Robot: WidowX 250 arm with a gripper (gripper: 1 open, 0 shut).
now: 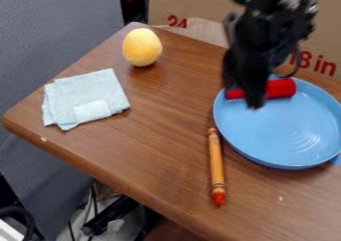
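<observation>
My black gripper (246, 81) hangs blurred over the back left of a blue plate (280, 130); whether its fingers are open or shut is unclear. A red cylindrical object (280, 88) lies at the back of the plate, partly hidden behind the gripper.
An orange crayon (216, 165) with a red tip lies left of the plate. A yellow egg-shaped object (143, 48) and a folded pale cloth (84, 99) rest on the wooden table (134, 155). Cardboard stands behind. The table's middle is clear.
</observation>
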